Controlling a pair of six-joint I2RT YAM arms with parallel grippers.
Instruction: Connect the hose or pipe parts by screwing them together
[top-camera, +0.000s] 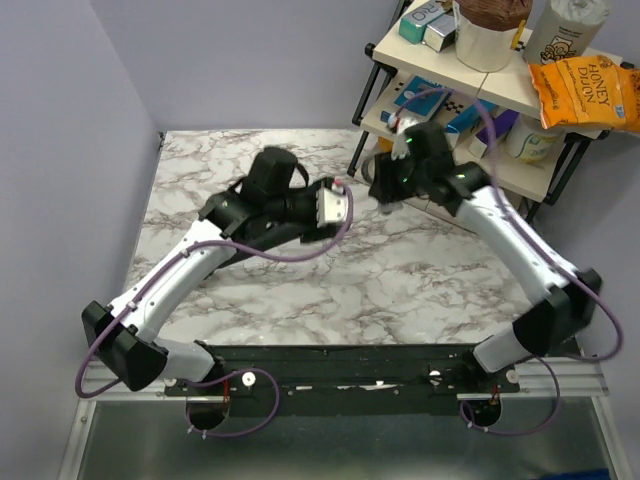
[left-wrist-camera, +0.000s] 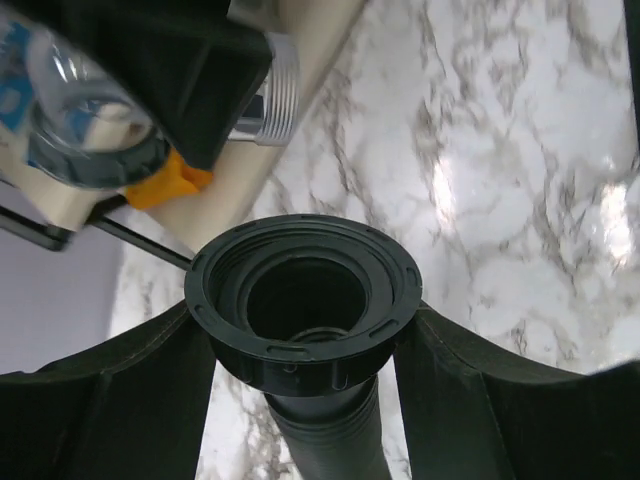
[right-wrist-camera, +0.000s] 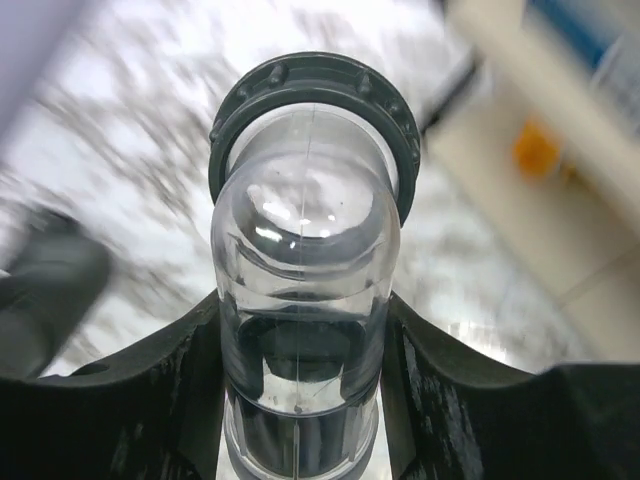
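Observation:
My left gripper (top-camera: 330, 210) is raised over the table, shut on the black hose end (left-wrist-camera: 300, 370), whose open ribbed collar points up; the hose runs down behind it. My right gripper (top-camera: 385, 180) is lifted near the shelf, holding a clear cylindrical fitting (right-wrist-camera: 300, 260) with a dark ribbed ring on top, between its fingers. In the left wrist view this fitting shows at upper left, apart from the hose end, partly behind the dark right gripper.
A shelf rack (top-camera: 470, 60) with boxes, canisters and an orange bag (top-camera: 580, 90) stands at back right, close behind my right arm. The marble table (top-camera: 190, 160) is clear at back left and front.

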